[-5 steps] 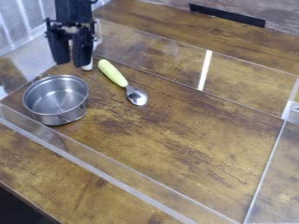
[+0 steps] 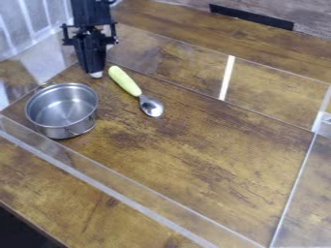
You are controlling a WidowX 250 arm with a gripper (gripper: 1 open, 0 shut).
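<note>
My black gripper hangs at the top left, over a small white object that it largely hides. Whether its fingers are open or shut is unclear. A steel bowl sits in front of it, nearer the viewer. A spoon with a pale yellow handle and steel head lies to the right of the bowl and gripper.
The wooden table is clear across the middle and right, with clear strips and a thin white line on it. A transparent wall stands at the far left.
The gripper has moved slightly right, from above the bowl's rear toward the white object, covering more of that object. The bowl and spoon are unmoved.
</note>
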